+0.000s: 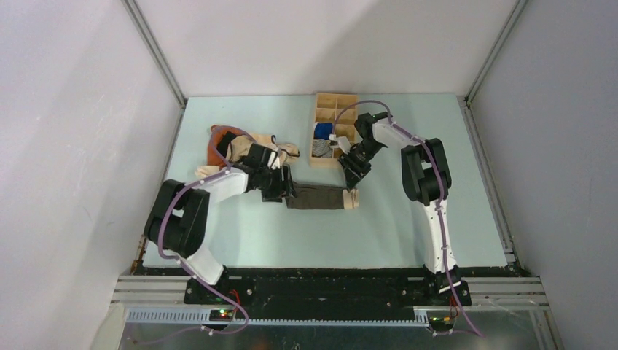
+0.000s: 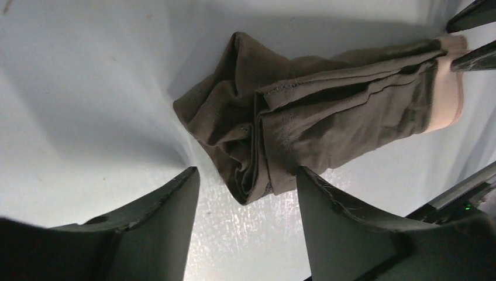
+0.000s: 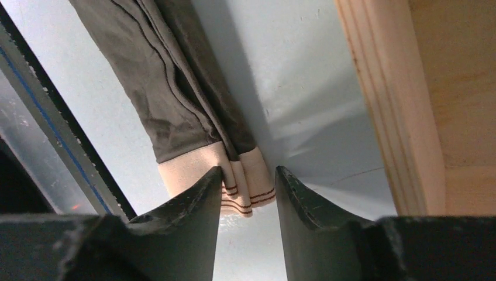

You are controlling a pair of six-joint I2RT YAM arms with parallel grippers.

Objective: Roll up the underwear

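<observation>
Dark olive underwear lies folded into a long strip at the table's middle, its peach waistband at the right end. My left gripper is low at the crumpled left end, fingers apart on either side of a folded corner, part open. My right gripper is down at the waistband end, fingertips apart with the band between and just beneath them; whether they press on it is not clear.
A wooden divided box with blue and grey cloths stands just behind the underwear. A heap of garments lies at back left. The front and right of the table are clear.
</observation>
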